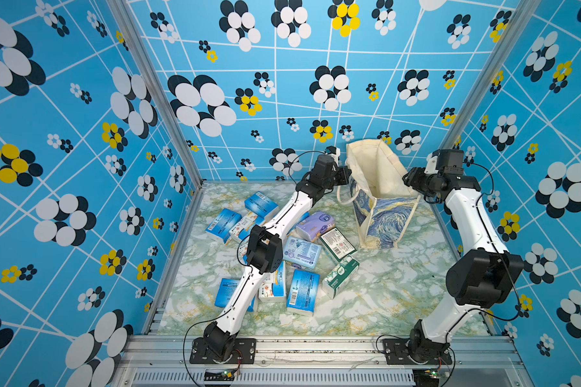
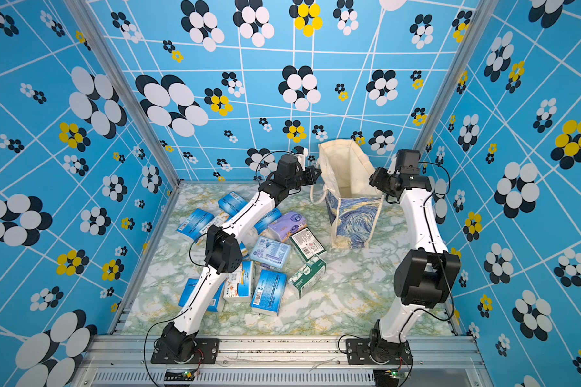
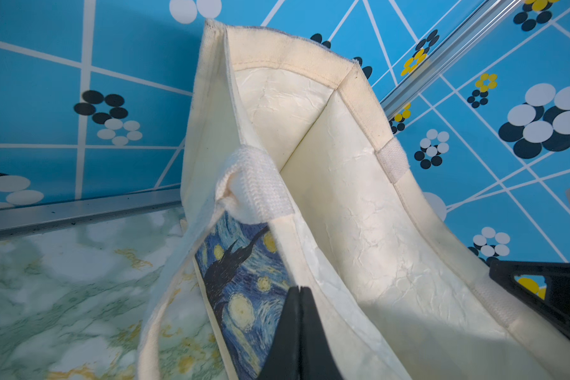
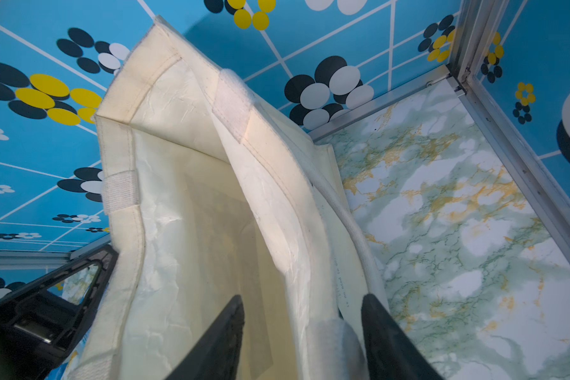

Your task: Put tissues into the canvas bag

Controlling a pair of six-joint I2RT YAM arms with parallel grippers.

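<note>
The cream-lined canvas bag point(image 1: 382, 216), with a swirling blue print outside, stands upright at the back right, its mouth wide. At its left rim, my left gripper point(image 1: 347, 175) is shut; the left wrist view shows its fingers point(image 3: 288, 342) together in front of the bag's wall, no cloth visible between them. My right gripper stands part open over the right rim, one finger on each side of that edge. Tissue packs lie in a loose group left of the bag: a purple one point(image 1: 315, 225), a pale blue one point(image 1: 301, 253), green-and-white ones point(image 1: 340, 276) and several blue ones point(image 1: 303, 290).
The left forearm passes above the tissue packs and hides some of them. A bag handle point(image 3: 164, 304) hangs on the left side, and another handle point(image 4: 345, 218) droops on the right. Bare marbled tabletop point(image 1: 400, 290) lies in front of the bag. The patterned back wall is close behind.
</note>
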